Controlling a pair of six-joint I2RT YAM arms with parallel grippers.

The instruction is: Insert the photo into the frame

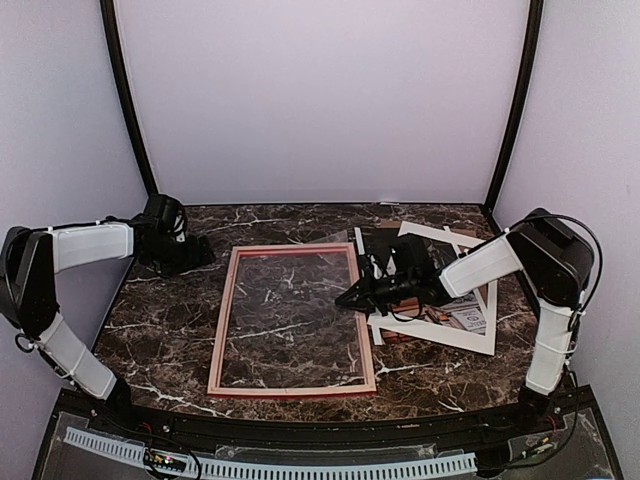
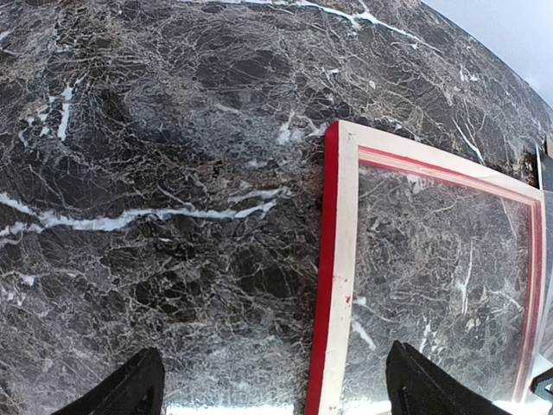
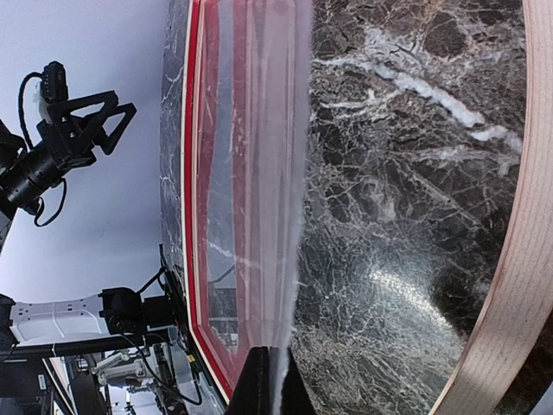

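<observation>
The empty-looking wooden picture frame (image 1: 221,320), pale on top with red outer sides, lies on the table; marble pattern shows through its middle. A thin clear sheet (image 3: 283,173) stands up in the right wrist view, its lower end between the fingers of my right gripper, which is shut on it. That gripper is over the frame's right side in the top view. My left gripper hangs open left of the frame, nothing between its fingers. A white-bordered photo (image 1: 477,318) lies to the right, partly hidden beneath the right arm.
Other flat pieces (image 1: 381,241) lie under and around the photo, hard to tell apart. Dark marble table (image 1: 165,330) is bare left of the frame. White walls close off the back and sides.
</observation>
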